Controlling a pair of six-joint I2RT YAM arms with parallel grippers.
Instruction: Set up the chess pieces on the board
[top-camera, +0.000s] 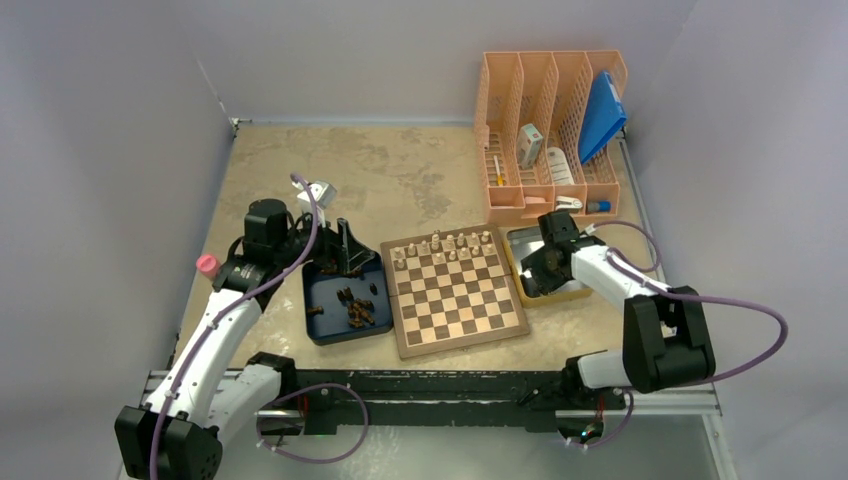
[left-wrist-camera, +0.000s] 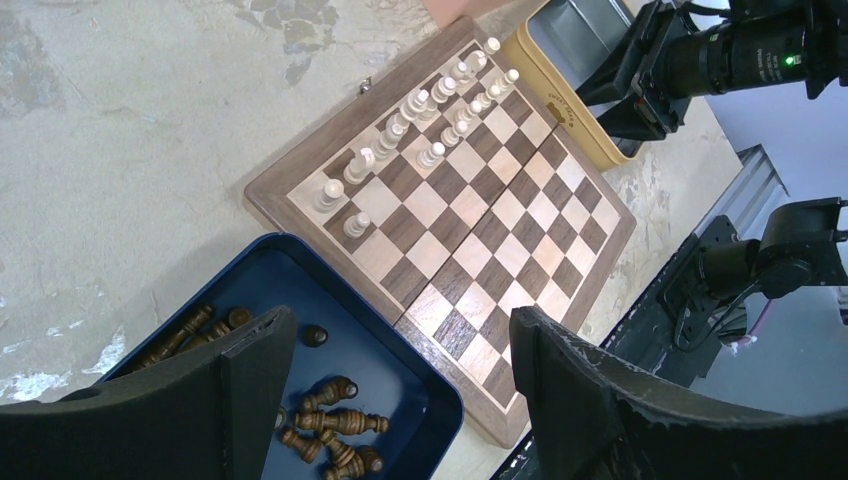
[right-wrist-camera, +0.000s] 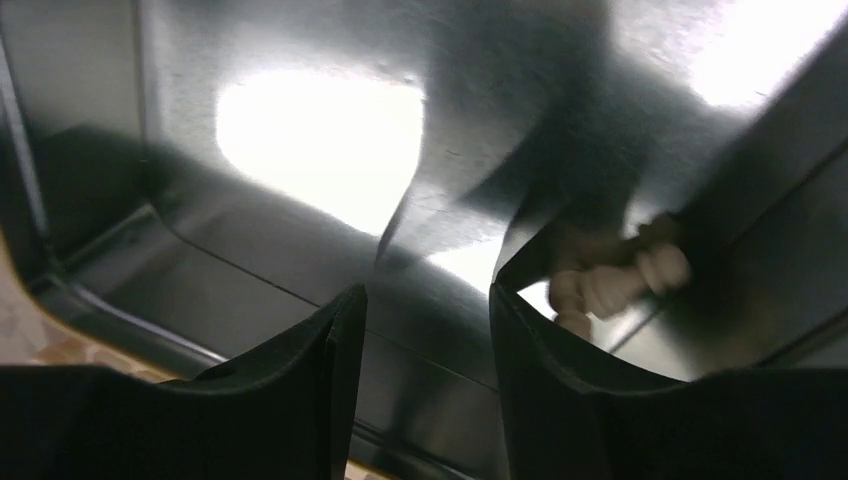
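The chess board (top-camera: 455, 347) lies mid-table. Light pieces (left-wrist-camera: 421, 97) stand upright along its far side, a back row with several pawns in front. Its other squares are bare. Dark pieces (left-wrist-camera: 340, 421) lie jumbled in the blue tray (left-wrist-camera: 452, 396) left of the board. Above that tray my left gripper stands open, with nothing between its fingers. My right gripper is open and empty, low inside the metal-lined tray (top-camera: 581, 292) right of the board. Close by its right finger, light pieces (right-wrist-camera: 617, 283) lie blurred on that tray's floor.
An orange divided rack (top-camera: 537, 110) with a blue folder (top-camera: 602, 116) stands behind the right tray. The table's back left (top-camera: 330, 170) is clear. The right tray's walls rise close around my right gripper.
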